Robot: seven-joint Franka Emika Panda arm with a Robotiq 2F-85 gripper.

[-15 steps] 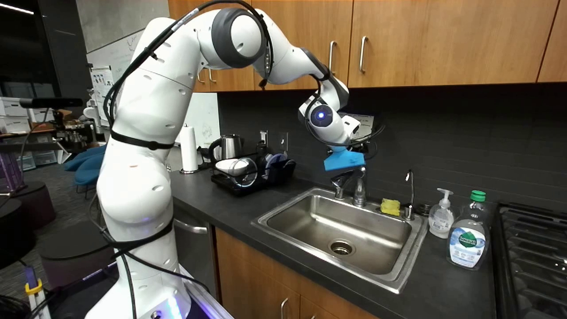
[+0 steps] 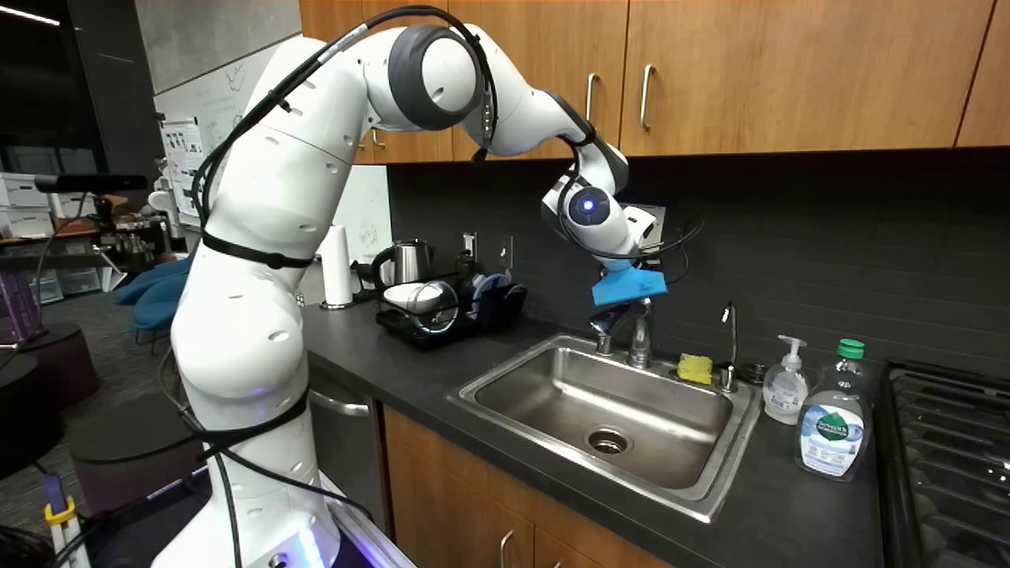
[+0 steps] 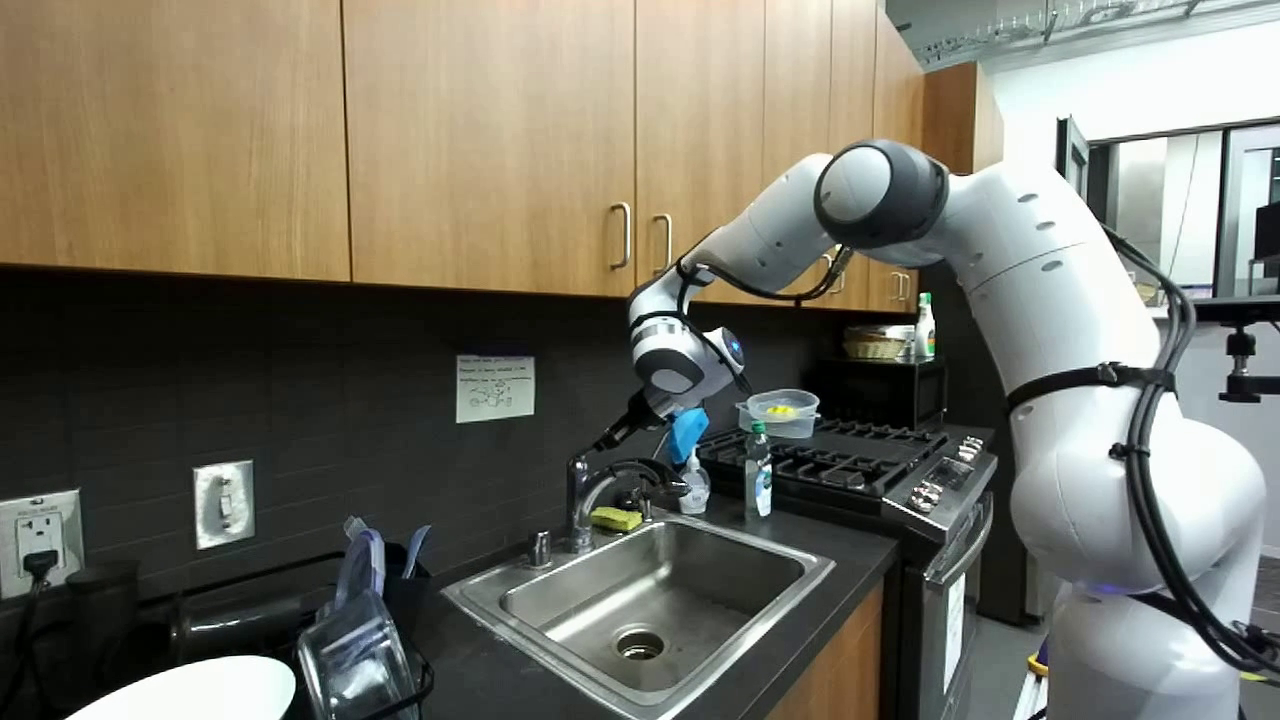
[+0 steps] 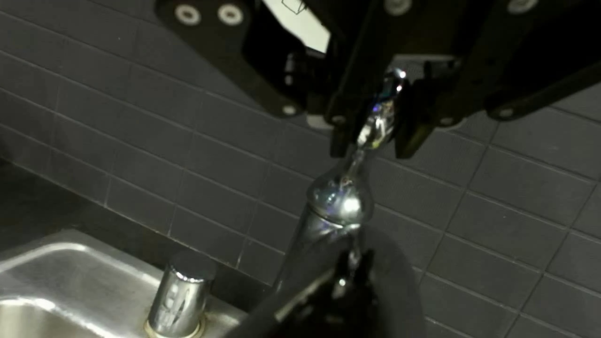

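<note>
The chrome faucet (image 3: 579, 492) stands at the back of the sink. In the wrist view its shiny handle lever (image 4: 378, 125) rises from the rounded faucet top (image 4: 341, 198) and passes between the two black fingers of my gripper. The fingers are closed down on that lever. Seen in exterior view 2, my gripper (image 3: 603, 442) reaches down at a slant to the top of the faucet. In exterior view 1 a blue piece (image 2: 630, 285) on the wrist hides the fingers and the lever.
The steel sink (image 2: 492, 383) is empty. A yellow sponge (image 2: 695, 368), a small tap (image 2: 730, 345), a soap pump (image 2: 786, 383) and a green-capped bottle (image 2: 834, 421) stand to its right, before the stove (image 2: 956, 454). At left is a dish rack (image 2: 407, 333). Cabinets hang above.
In exterior view 1 my wrist and its blue piece have shifted a little to the right. The objects on the counter have not moved.
</note>
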